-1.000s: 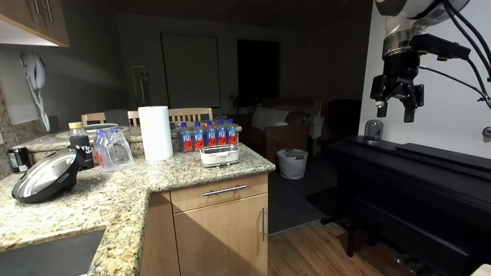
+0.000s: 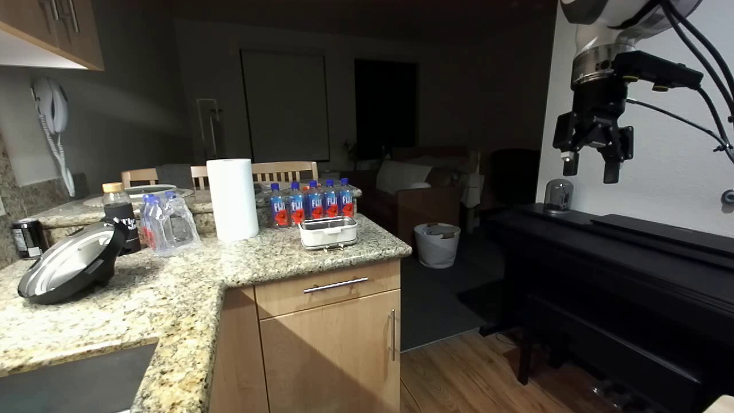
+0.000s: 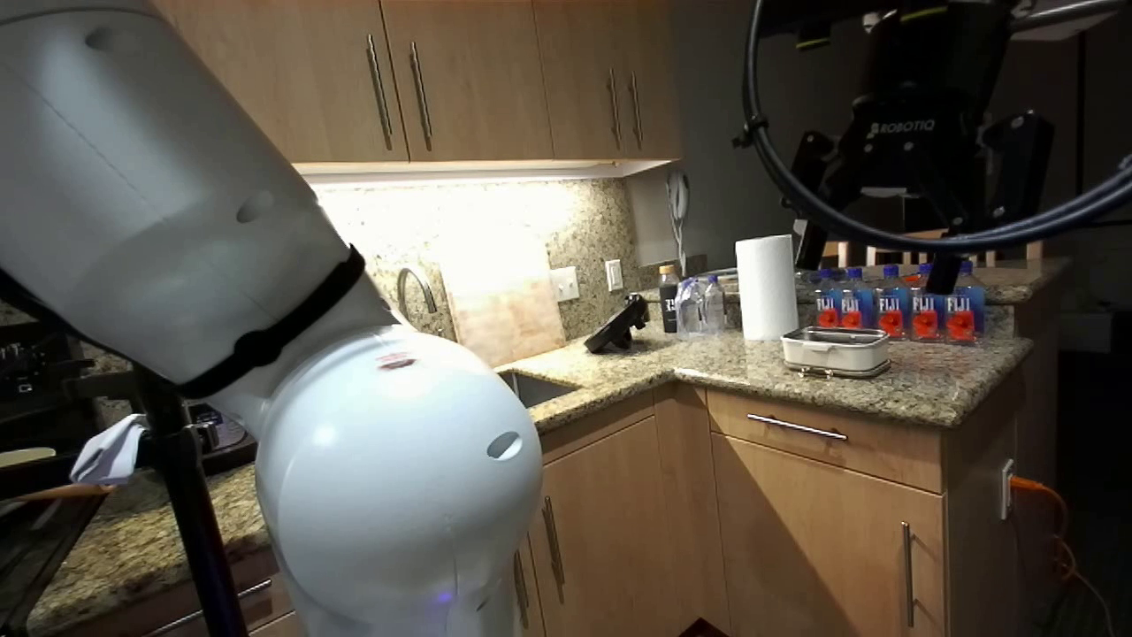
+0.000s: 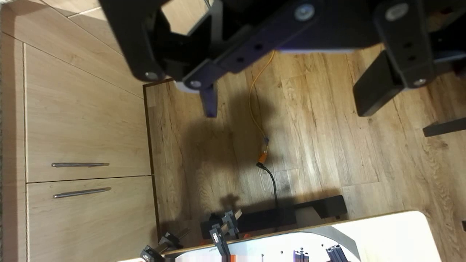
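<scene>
High over the wooden floor point(image 4: 305, 144), my gripper point(image 2: 590, 171) hangs pointing down, away from the counter. Its fingers stand wide open, and in the wrist view only floor shows between the two fingers. On the end of the granite counter point(image 2: 275, 261) sits a white rectangular container point(image 2: 328, 234) with its top uncovered. Behind it stands a row of several Fiji water bottles point(image 2: 315, 206) with blue caps. A white paper towel roll point(image 2: 232, 199) is upright to their left in exterior view 1.
Left on the counter are a tilted black lid point(image 2: 75, 265), a dark bottle point(image 2: 120, 213), clear wrapped bottles point(image 2: 168, 221) and a can point(image 2: 28, 238). A black piano point(image 2: 619, 248) stands below the gripper in exterior view 1. An orange cable point(image 4: 253, 104) crosses the floor.
</scene>
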